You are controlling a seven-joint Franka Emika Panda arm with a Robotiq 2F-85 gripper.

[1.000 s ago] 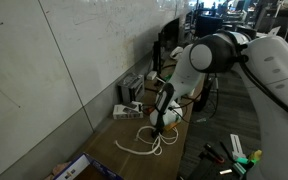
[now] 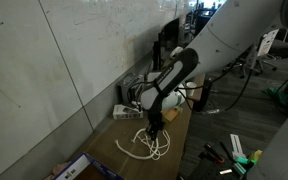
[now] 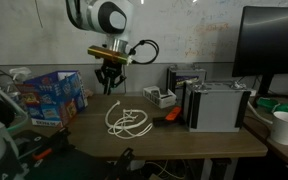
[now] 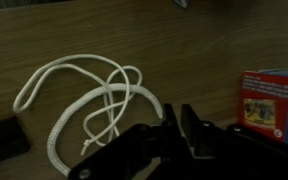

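Observation:
My gripper (image 3: 108, 84) hangs above the wooden table, pointing down, left of and higher than a white rope (image 3: 129, 124). In the wrist view its two dark fingertips stand close together with a narrow gap, at the right end of the looped rope (image 4: 69, 113). The fingers look shut on something small and dark; what it is cannot be made out against the black fingers. Loosely coiled, the rope lies flat on the table, clear of the gripper in the second exterior view.
A blue and red box (image 3: 46, 98) stands at the table's left. Toward the right are a white device (image 3: 159, 97), an orange-and-black tool (image 3: 170, 117), a grey metal case (image 3: 215, 108), a monitor (image 3: 272, 45) and a white cup (image 3: 285, 127). Bare wood surrounds the rope.
In the first exterior view, the arm has come closer to the camera and the gripper has shifted a little left. The rope lies as before.

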